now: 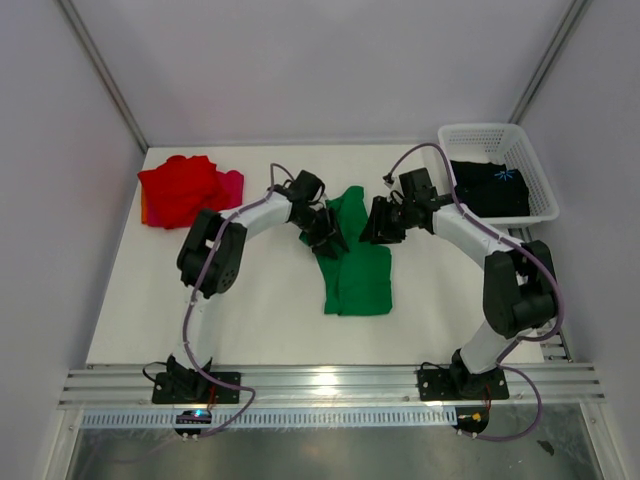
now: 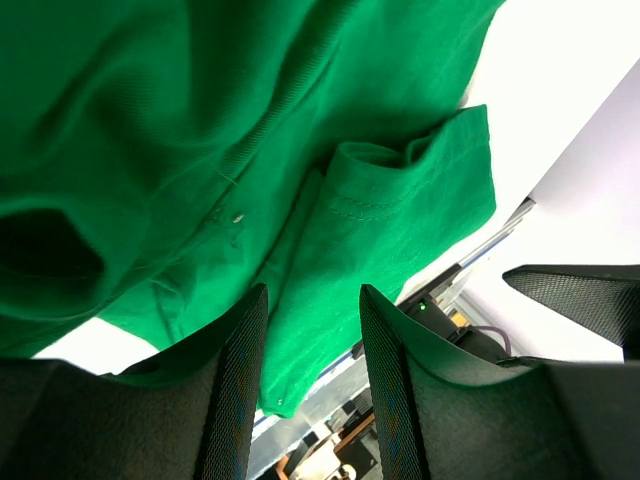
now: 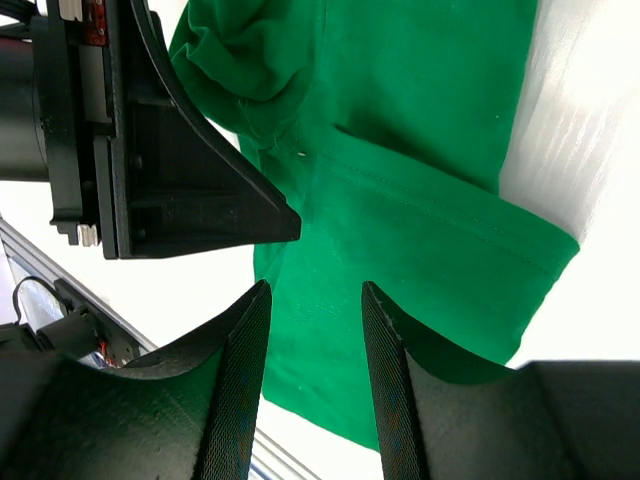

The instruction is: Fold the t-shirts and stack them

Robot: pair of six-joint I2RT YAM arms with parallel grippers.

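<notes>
A green t-shirt [image 1: 362, 280] lies partly folded at the middle of the table, its layers loose and wrinkled at the upper left. Over that left side hovers my left gripper [image 1: 342, 248], fingers part open. In the left wrist view, green cloth [image 2: 400, 210] shows beyond the fingertips, none clearly held. My right gripper [image 1: 370, 238] is at the shirt's upper right edge. A hem [image 3: 440, 205] runs across the cloth ahead of its parted fingers in the right wrist view, and the gap between them shows only flat green fabric behind.
A red pile of folded shirts [image 1: 180, 192] sits at the back left. At the back right stands a white basket [image 1: 540, 185] with black cloth [image 1: 490, 190] in it. The table's front left is bare.
</notes>
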